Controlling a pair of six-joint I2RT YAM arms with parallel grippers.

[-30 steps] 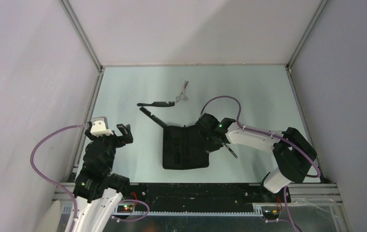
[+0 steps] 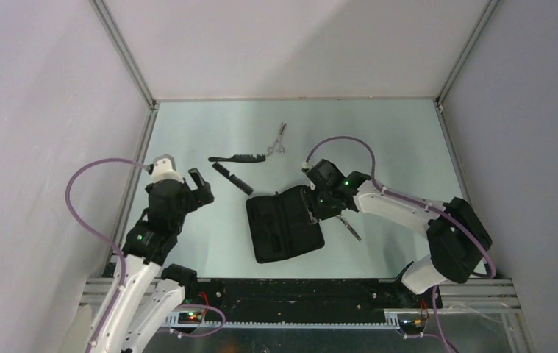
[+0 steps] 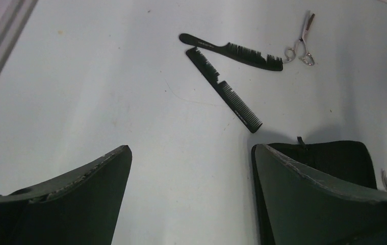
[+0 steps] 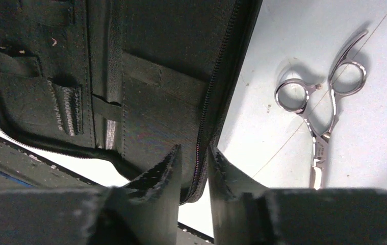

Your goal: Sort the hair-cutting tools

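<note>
An open black zip case (image 2: 276,235) lies on the white table, its straps and pocket visible in the right wrist view. Above it lie a handled comb (image 3: 252,58), a straight comb (image 3: 232,99) and thinning scissors (image 3: 303,43). Silver scissors (image 4: 321,148) lie just right of the case. My right gripper hovers at the case's right edge, its fingertips a little apart, nothing clearly held between them. My left gripper stands open above the table left of the case, empty.
Side walls (image 2: 526,184) and a back wall (image 2: 298,51) bound the table. The back corners and the area left of the combs are clear.
My left arm has risen and moved toward the back and right. My right gripper has shifted slightly back and up. The case turned slightly counter-clockwise since a second ago.
</note>
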